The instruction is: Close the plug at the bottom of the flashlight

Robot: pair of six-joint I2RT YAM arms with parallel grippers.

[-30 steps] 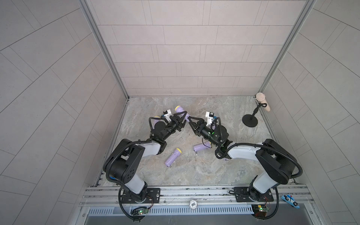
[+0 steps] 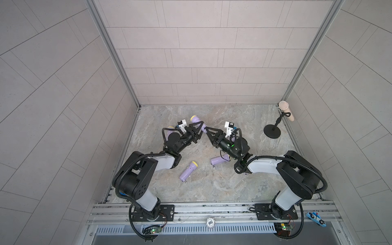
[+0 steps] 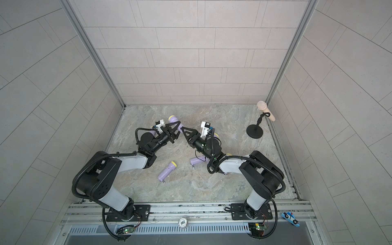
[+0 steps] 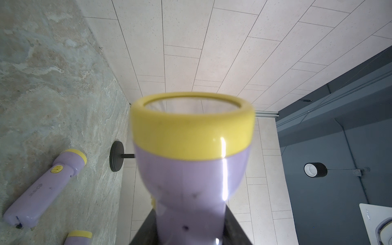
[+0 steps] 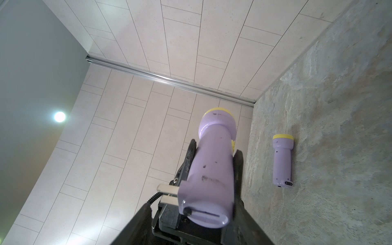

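Note:
A lilac flashlight with a yellow rim is held raised near the middle, tilted, by my left gripper, which is shut on it. In the left wrist view its head fills the middle. My right gripper is at the flashlight's tail; in the right wrist view the tail end faces it, with a dark slot and a small dark spot at the bottom. The right fingers are blurred, so their state is unclear.
Other lilac flashlights lie on the marble floor below and around the arms. A black stand with a beige cylinder stands at the back right. The back of the floor is fairly clear.
The right arm has shifted very slightly near the flashlight's tail; otherwise nothing visible differs.

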